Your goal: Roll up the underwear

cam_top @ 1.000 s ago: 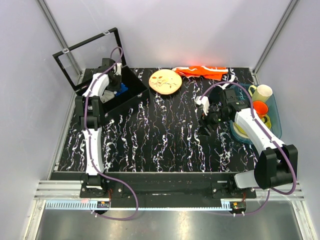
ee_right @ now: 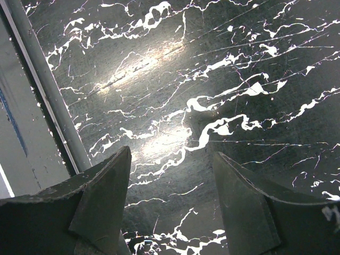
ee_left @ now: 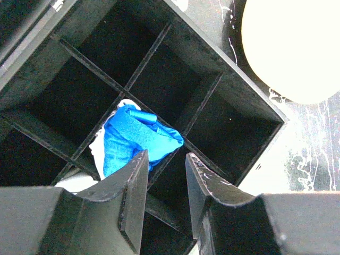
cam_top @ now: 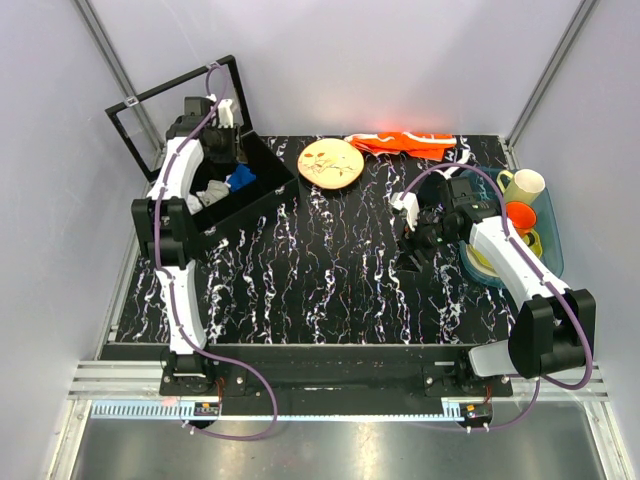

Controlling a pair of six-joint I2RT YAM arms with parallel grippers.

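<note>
A black divided box (cam_top: 260, 205) with a raised lid sits at the back left, holding blue underwear (ee_left: 138, 138) and white cloth (cam_top: 212, 194) in its compartments. My left gripper (cam_top: 232, 150) hangs over the box; in the left wrist view its fingers are apart above the blue piece with nothing visible between them. My right gripper (cam_top: 415, 250) is over the table on the right, fingers apart, with only bare marble showing between them in the right wrist view.
A round plate (cam_top: 330, 160) lies right of the box, an orange cloth (cam_top: 400, 143) behind it. A teal bin (cam_top: 550, 245) with mugs stands at the right beside my right arm. The middle and front of the table are clear.
My left arm has risen and shifted toward the back left, uncovering more of the cloths in the box. The right arm looks unchanged.
</note>
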